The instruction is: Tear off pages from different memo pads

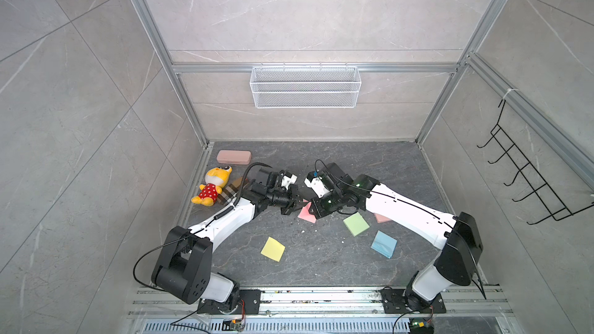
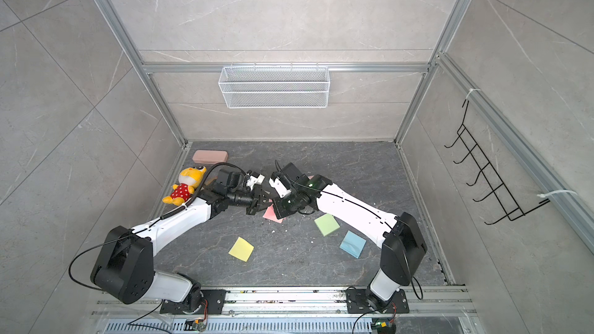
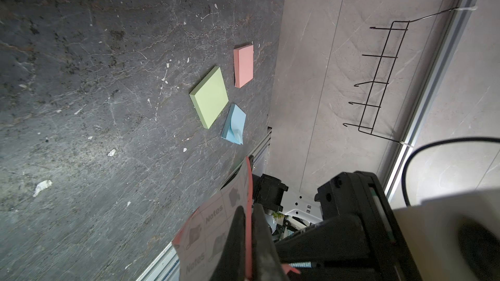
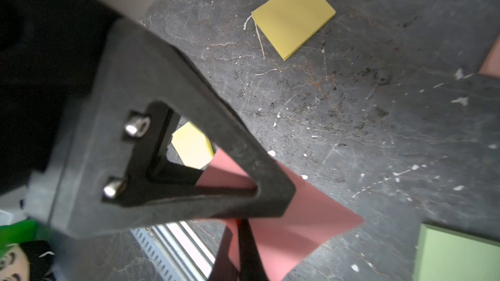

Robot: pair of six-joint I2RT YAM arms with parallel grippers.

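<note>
Pink paper (image 1: pixel 306 213) hangs between my two grippers at the middle of the workspace. My left gripper is shut on it; its printed underside shows "Notes" in the left wrist view. My right gripper is shut, with pink paper at its fingertips; whether it grips that paper is hard to tell. A green pad (image 3: pixel 208 96), a blue pad (image 3: pixel 233 123) with a raised sheet and a pink pad (image 3: pixel 243 66) lie to the right. A yellow pad (image 1: pixel 272 248) lies toward the front, and the right wrist view shows yellow pads (image 4: pixel 293 15).
A yellow plush toy (image 1: pixel 210 185) and a pink case (image 1: pixel 233 156) sit at the back left. A wire basket (image 1: pixel 305 86) is on the back wall and a hook rack (image 1: pixel 526 179) on the right wall. The back middle of the table has a pink pad, mostly hidden behind my right gripper.
</note>
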